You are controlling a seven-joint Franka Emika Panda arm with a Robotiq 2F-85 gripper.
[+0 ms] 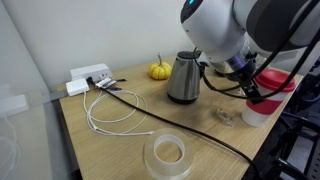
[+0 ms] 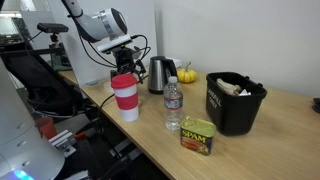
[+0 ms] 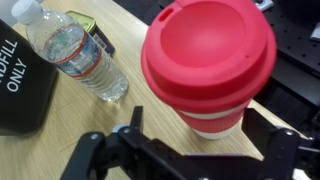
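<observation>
A white paper cup with a red lid and red sleeve (image 2: 125, 96) stands upright near the table's edge. In the wrist view its red lid (image 3: 210, 48) fills the top centre. My gripper is open, one dark finger (image 3: 125, 150) to the left of the cup and the other to its right. Nothing shows gripped between them. From the first exterior view, the arm's front end partly covers the cup (image 1: 257, 117). How far down the cup's side the fingers reach, I cannot tell.
Close to the cup stand a water bottle (image 2: 173, 106) and a SPAM can (image 2: 197, 136). A black bin (image 2: 235, 108) is farther along. A kettle (image 1: 184, 78), a small pumpkin (image 1: 160, 71), a tape roll (image 1: 168, 155) and cables (image 1: 120, 125) occupy the table's other side.
</observation>
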